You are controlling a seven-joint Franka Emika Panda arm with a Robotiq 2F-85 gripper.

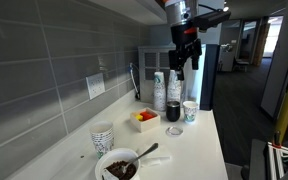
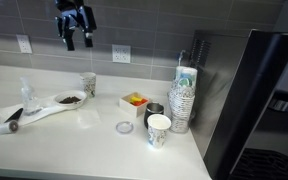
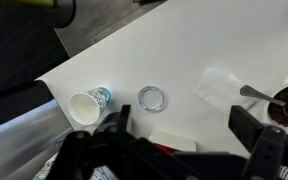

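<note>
My gripper [image 1: 188, 68] [image 2: 79, 42] hangs high above the white counter, with its fingers apart and nothing between them. Looking down in the wrist view, the two fingers of the gripper stand wide on either side. A clear round lid [image 3: 151, 98] lies flat on the counter, and a patterned paper cup [image 3: 89, 105] [image 2: 158, 130] stands upright near it. At the other side, a white bowl [image 1: 116, 165] [image 2: 71, 98] holds dark grains, and a spoon [image 3: 259, 95] [image 1: 138, 157] rests in it. A thin translucent piece [image 3: 219, 88] lies between lid and bowl.
An open box [image 1: 144, 123] [image 2: 136, 104] with red and yellow items stands by a dark canister [image 1: 173, 112]. Tall stacked cups [image 2: 181, 100] rise behind the paper cup. Another cup stack [image 1: 103, 138] is by the wall. A dark appliance [image 2: 254, 100] borders the counter. The front counter is largely clear.
</note>
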